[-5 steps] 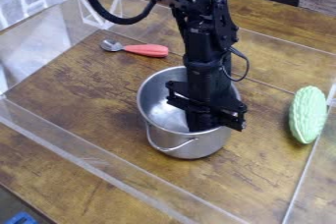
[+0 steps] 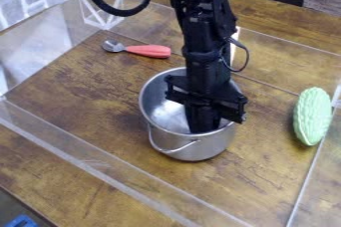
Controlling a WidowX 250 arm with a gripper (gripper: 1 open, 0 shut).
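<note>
A silver metal pot (image 2: pixel 181 143) with a wire handle stands in the middle of the wooden table (image 2: pixel 80 131). My black gripper (image 2: pixel 202 113) reaches down into it from above, its lower end over and inside the right part of the rim. The fingertips are hidden in the dark inside of the pot, so whether anything is between them does not show.
A pale green oblong object (image 2: pixel 312 115) lies right of the pot. A red-handled utensil (image 2: pixel 144 50) lies at the back left, and a pale object behind the arm is mostly hidden. The table's left and front left are clear.
My gripper has shifted slightly up and to the left within the pot over the last second. The other objects are where they were.
</note>
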